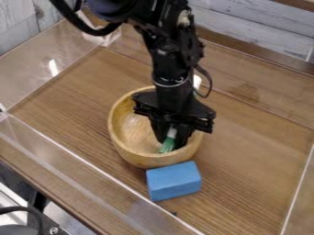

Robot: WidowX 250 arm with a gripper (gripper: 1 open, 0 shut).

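The black robot gripper [171, 134] reaches down into a tan bowl [132, 144] on the wooden table. It is shut on a small green object [167, 146] inside the bowl, which is partly hidden by the fingers. A blue block [173, 181] lies on the table just in front of the bowl.
A small white item [196, 81] is partly visible behind the arm. Clear panels edge the wooden table [252, 147] at left and right. Bare table surface lies to the left and right of the bowl.
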